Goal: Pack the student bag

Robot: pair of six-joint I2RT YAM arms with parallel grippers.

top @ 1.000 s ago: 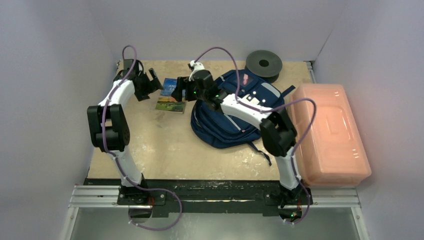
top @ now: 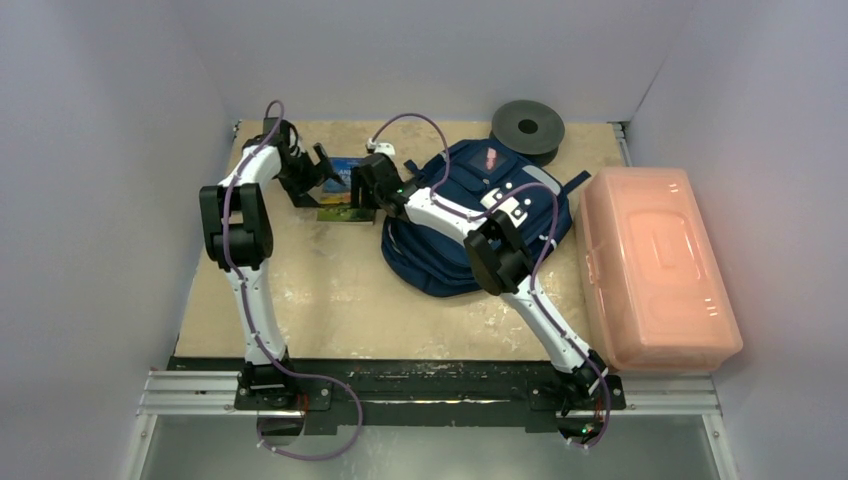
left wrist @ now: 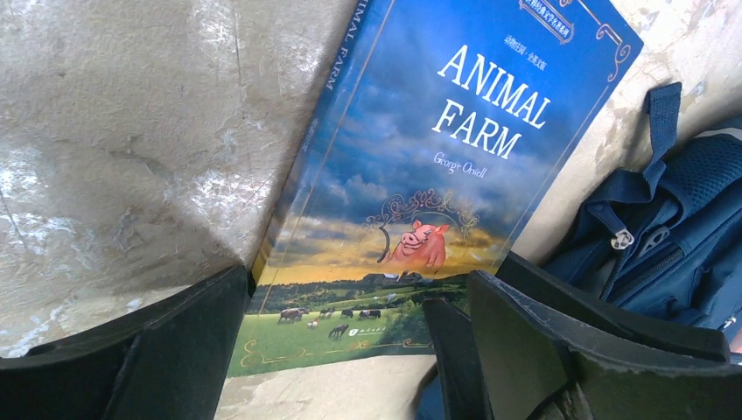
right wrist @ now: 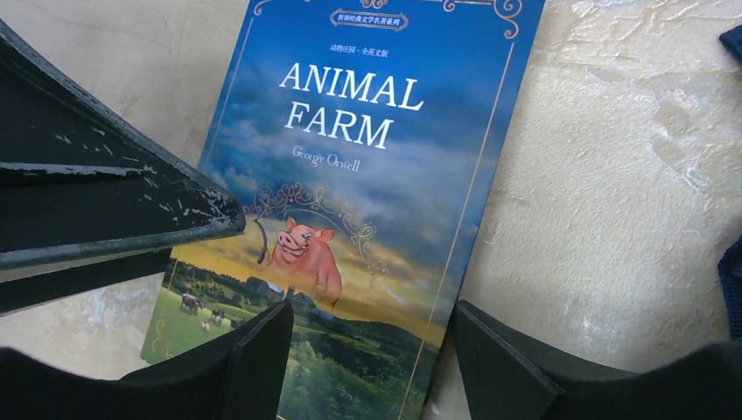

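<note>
A blue and green Animal Farm book [top: 347,215] lies cover up on the table, partly hidden by both grippers in the top view. My left gripper is part open over its lower half, one finger beside the spine and the other near the opposite edge. From the other side reaches my right gripper, also part open; one finger is over the cover and the other is by the book's right edge. Neither visibly grips it. A dark blue backpack [top: 430,265] lies to the right, under the right arm.
A black spool [top: 527,127] stands behind the backpack. At the right is a large pink translucent box [top: 655,270]. The two grippers are very close together over the book. Bare table [top: 325,300] lies in front of it.
Both grippers have moved in toward each other over the book, the left going right and the right going left. The book has turned slightly and shifted a little right.
</note>
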